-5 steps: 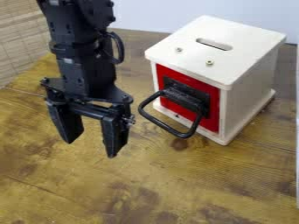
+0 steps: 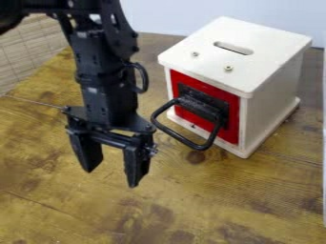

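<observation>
The black gripper (image 2: 111, 160) hangs over the wooden floor at left of centre, its two fingers apart with nothing visible between them. To its right stands a white wooden box (image 2: 269, 105) with a slot on top and a red front panel (image 2: 186, 81). A black loop handle (image 2: 180, 137) sticks out from that panel, close to the right of the gripper and apart from its fingers as far as the view shows.
Bare wooden surface (image 2: 166, 210) fills the front and left. A woven mat (image 2: 26, 62) is at the back left, and a white wall (image 2: 178, 14) runs along the back.
Over the last second the gripper has shifted slightly, lower in the view and a little to the right. The box and handle have not moved.
</observation>
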